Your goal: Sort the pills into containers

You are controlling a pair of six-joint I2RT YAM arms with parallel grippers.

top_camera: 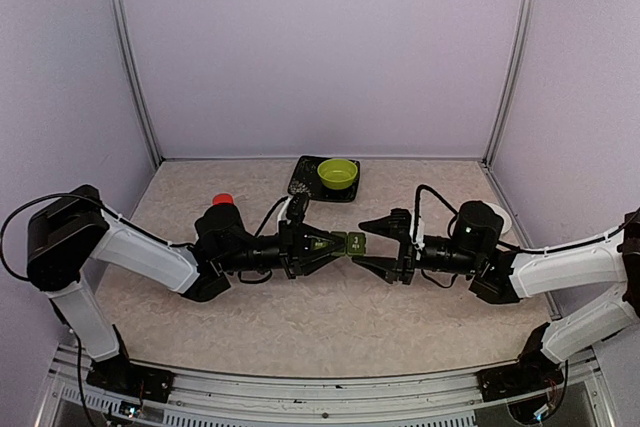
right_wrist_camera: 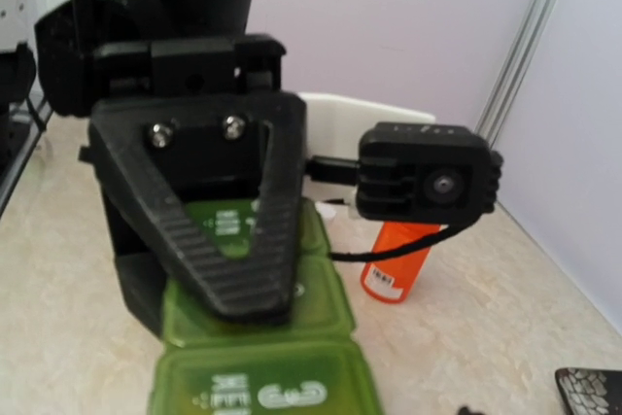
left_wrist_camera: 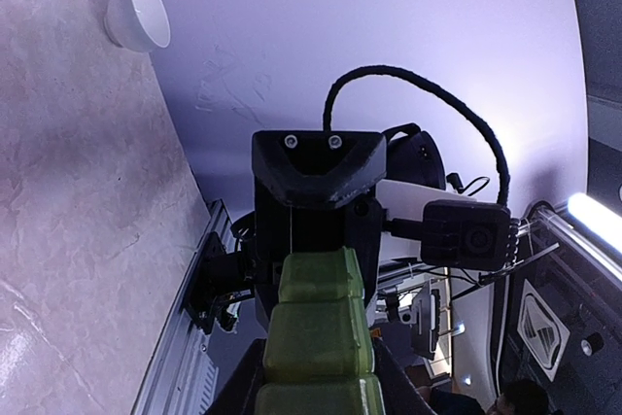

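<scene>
A green, several-compartment pill box [top_camera: 355, 244] is held above the table at the centre, with my left gripper [top_camera: 334, 245] shut on it. In the left wrist view the pill box [left_wrist_camera: 319, 337] stretches forward toward the black right gripper. The lids of the pill box [right_wrist_camera: 260, 376] look closed in the right wrist view, and a black finger [right_wrist_camera: 262, 279] of the left gripper lies over it. My right gripper [top_camera: 361, 245] is open, its fingertips above and below the box's right end. Whether they touch it, I cannot tell. No loose pills are visible.
A green bowl [top_camera: 337, 173] stands on a black tray [top_camera: 306, 183] at the back. At right is a white bowl [top_camera: 497, 215], partly behind the right arm. An orange bottle [right_wrist_camera: 397, 264] stands at back left behind the left arm. The front table is clear.
</scene>
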